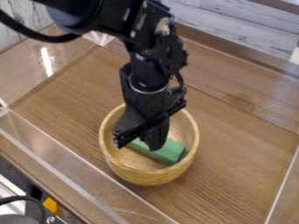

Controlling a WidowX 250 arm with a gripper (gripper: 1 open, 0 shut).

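Observation:
A round wooden bowl [140, 175] sits on the wooden table, with a green block [166, 151] lying inside it. My black gripper [135, 138] reaches down from the top of the view into the bowl, over the left part of the block. The gripper is shut; its fingertips are dark and partly overlap the block, and I see nothing clearly held between them.
The table [233, 114] is clear to the right and to the left of the bowl. A white wall runs along the back. Cables and a small yellow object [51, 205] lie past the table's edge at the lower left.

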